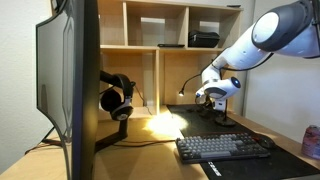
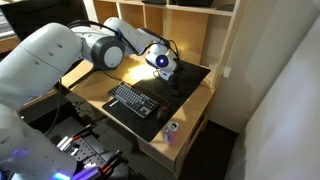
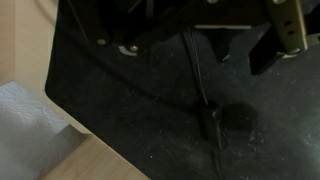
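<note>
My gripper stands open low over the black desk mat (image 3: pixel 120 110), its dark fingers along the top of the wrist view. Nothing shows between them. A thin black cable (image 3: pixel 197 75) runs down the mat from between the fingers to a small dark piece (image 3: pixel 210 122), which looks like an inline switch. In exterior view 1 the gripper (image 1: pixel 213 103) is at the back right of the desk, behind the keyboard (image 1: pixel 222 147). Small dark things around it are too blurred to name.
The large monitor (image 1: pixel 80 90) fills the left of exterior view 1, and headphones (image 1: pixel 116 98) hang beside it. Shelves (image 1: pixel 155 35) stand at the back. A mouse (image 1: pixel 263 141) and a can (image 1: pixel 311 142) are right of the keyboard. In exterior view 2 the desk's edge runs close by the mat.
</note>
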